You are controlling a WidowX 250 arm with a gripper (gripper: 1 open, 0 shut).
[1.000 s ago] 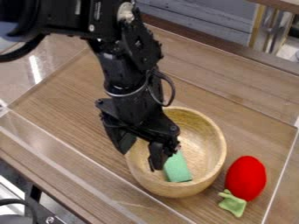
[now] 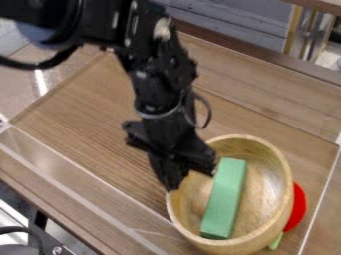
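My black gripper (image 2: pixel 174 171) is at the left rim of a tan wooden bowl (image 2: pixel 269 162), low over it; it looks shut, and whatever is between its fingertips cannot be made out. A green block (image 2: pixel 224 199) lies inside the bowl, long side running toward the viewer. A red object (image 2: pixel 296 207) with a green leafy end (image 2: pixel 276 239) is to the right of the bowl, partly hidden behind it.
The wooden table (image 2: pixel 83 120) is otherwise clear to the left and behind the bowl. A raised wooden edge runs along the back, and a dark cable lies at the lower left.
The bowl has shifted right, now partly covering the red object from view. The green block shows more fully, and my gripper has moved slightly to the bowl's left rim.
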